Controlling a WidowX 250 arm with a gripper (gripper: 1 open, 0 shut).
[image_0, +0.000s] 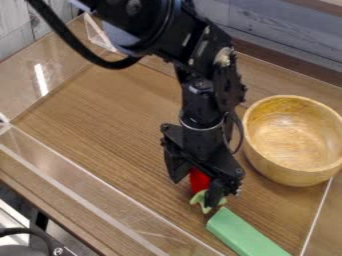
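My black gripper points down at the front middle of the wooden table, open, over a small red object with pale green at its lower end. The fingers hide much of it, and I cannot tell whether they touch it. A light green bar lies just in front and to the right.
A large yellow wooden bowl stands to the right, close beside the arm. The table's left half is clear. A raised wall runs along the back, and a cable shows at the lower left.
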